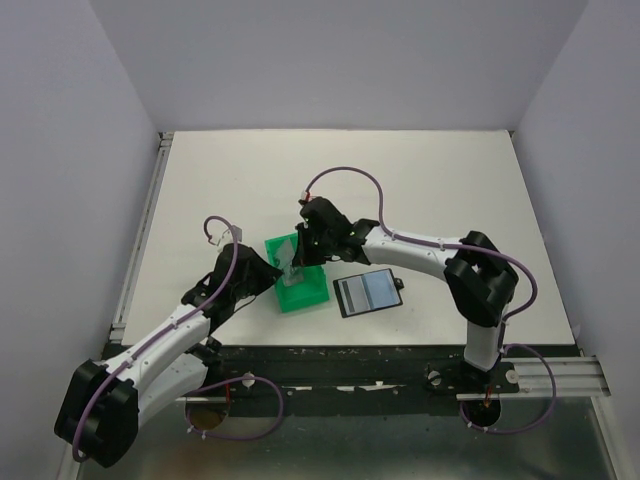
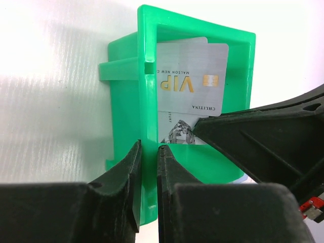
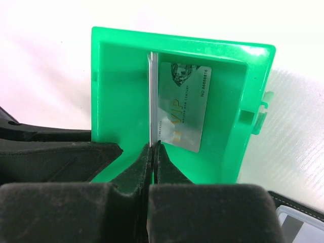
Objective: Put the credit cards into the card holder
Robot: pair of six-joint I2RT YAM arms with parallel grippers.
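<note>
A green box (image 3: 109,101) stands on the table, its open side facing up. In the left wrist view my left gripper has its fingers on both sides of one box wall, part open, letting go of it. Inside the box, a thin stack of grey credit cards (image 3: 153,96) stands on edge, its lower end pinched in my right gripper. Another grey credit card (image 3: 185,111) leans or lies in the box beside that stack; which one cannot be told. To the right, the flat black-edged card holder (image 1: 367,293) lies on the table, with grey and bluish panels showing.
Both arms meet closely over the box, the right finger inside it near the left wall. White table (image 1: 430,190) is clear behind and to the right. The dark front edge (image 1: 400,365) runs below the holder.
</note>
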